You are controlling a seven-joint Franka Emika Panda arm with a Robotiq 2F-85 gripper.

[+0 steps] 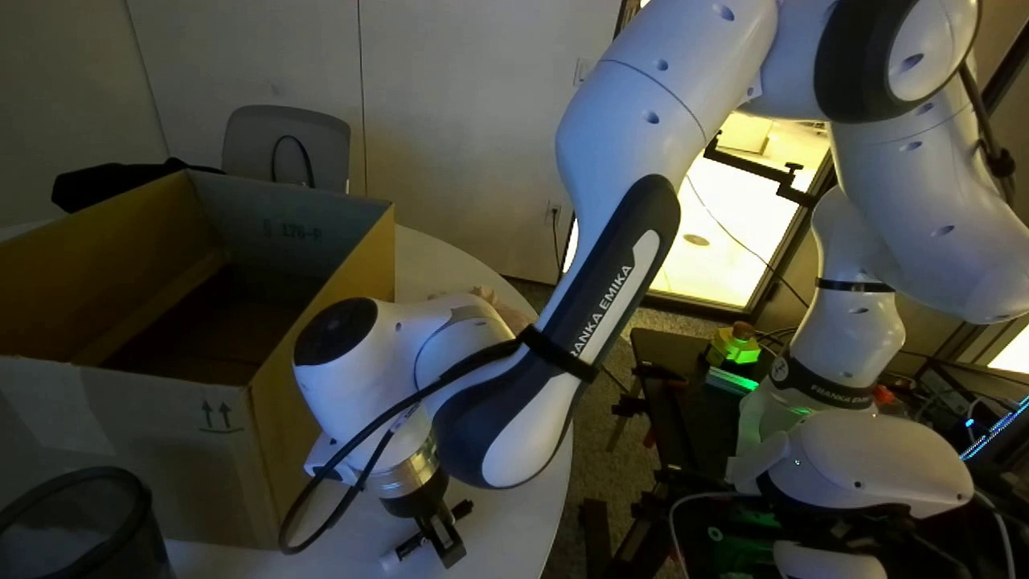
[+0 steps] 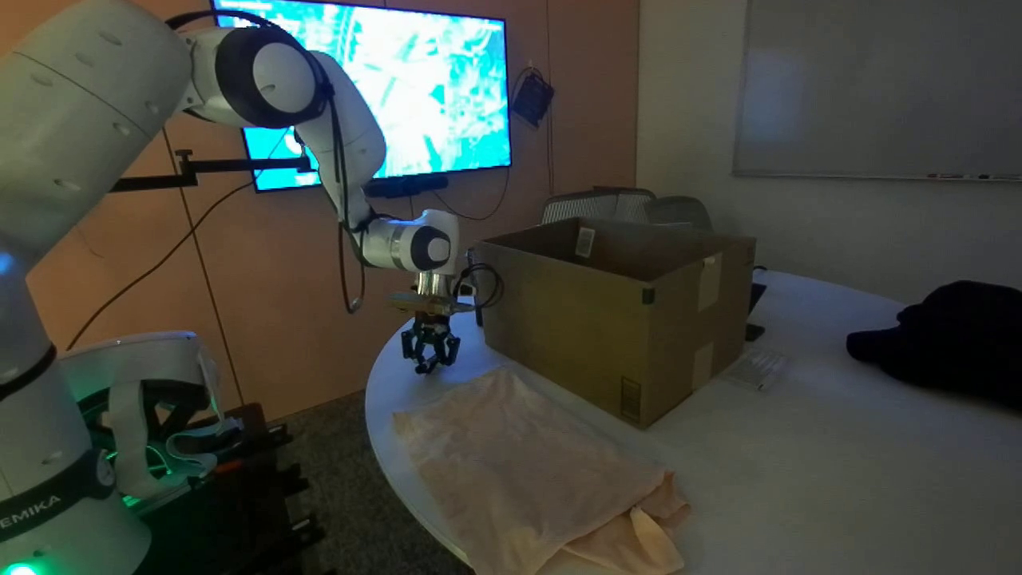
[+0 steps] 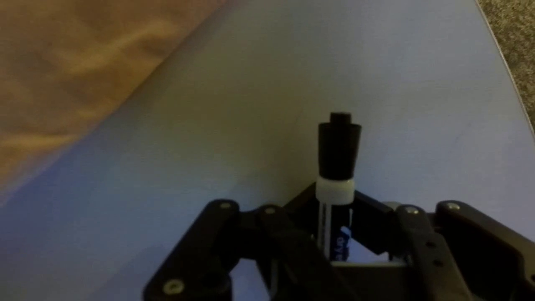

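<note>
A dry erase marker (image 3: 335, 191) with a black cap and a white collar stands between my fingers in the wrist view, its cap pointing away from the palm. My gripper is shut on it, a finger pressed to each side of the barrel near the collar. From the first exterior view, the gripper (image 1: 439, 540) is low over the table's near side, with the marker's pale end (image 1: 391, 560) sticking out to the left. The second exterior view shows the gripper (image 2: 428, 364) near the table's edge, the marker too small to make out there.
Beside the arm stands a large open cardboard box (image 2: 565, 326). A peach cloth (image 2: 527, 469) lies spread on the white table (image 2: 814, 460). A dark mesh cup (image 1: 82, 526) sits in front of the box, and a dark garment (image 2: 948, 335) lies farther along.
</note>
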